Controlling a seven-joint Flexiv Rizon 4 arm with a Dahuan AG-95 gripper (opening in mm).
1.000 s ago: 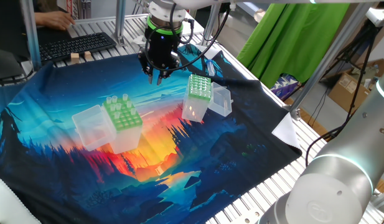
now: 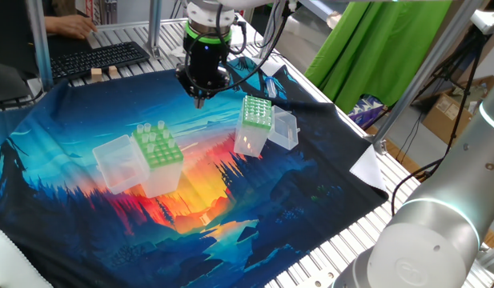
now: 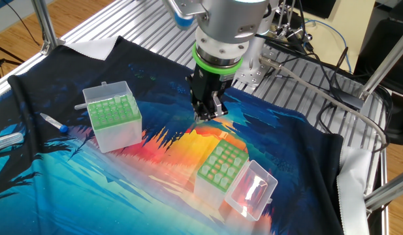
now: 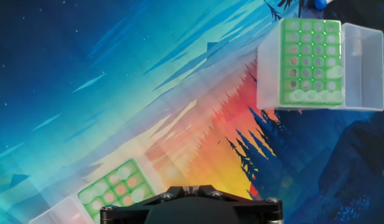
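Observation:
My gripper [image 2: 199,103] hangs over the cloth with its fingers together; nothing shows between them. In the wrist view the gripper is at the bottom edge, its fingers meeting. One clear box with a green rack [image 2: 162,150] has several tubes standing up out of it, and its lid lies open; this rack [image 4: 115,185] is partly cut off at lower left in the wrist view. The other box, with a fuller green rack [image 3: 115,111], also has an open lid [image 4: 363,65]. In exterior view 2 the gripper [image 3: 200,120] appears between the two boxes, above the cloth.
A printed cloth [image 2: 222,240] covers the table, with bare room in front of the boxes. A blue-capped tube [image 3: 54,123] lies beside the fuller box. A keyboard [image 2: 98,59], a hand [image 2: 70,26] and two small wooden blocks [image 2: 96,74] are at the far edge.
The fingers, apart a second ago, have come together, and the gripper has shifted slightly left in exterior view 1. Both boxes stay where they were.

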